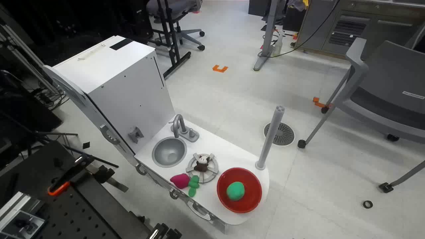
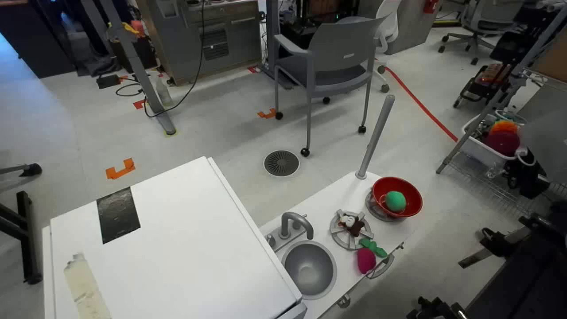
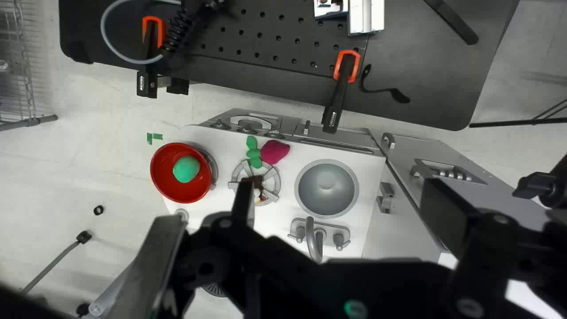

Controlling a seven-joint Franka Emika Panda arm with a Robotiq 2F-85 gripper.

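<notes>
A red bowl (image 1: 223,198) stands on the burner at the rounded end of the white toy kitchen counter (image 1: 215,151), and a round green object (image 1: 235,191) lies inside it. A small brown-and-white plush toy (image 2: 351,223) rests on the other burner (image 2: 337,231). Beside that burner, at the counter's edge, lies a magenta plush vegetable (image 2: 365,260) with green leaves (image 1: 193,185). My gripper shows only in the wrist view, high above the counter. Its dark fingers (image 3: 244,204) are wide apart, open, and nothing is held between them.
A grey sink (image 1: 169,151) with a faucet (image 1: 179,126) sits between the burner and the tall white cabinet (image 1: 131,87). An upright grey post (image 1: 271,137) rises from the counter near the bowl. A black table (image 3: 276,48) with clamps flanks the counter's front.
</notes>
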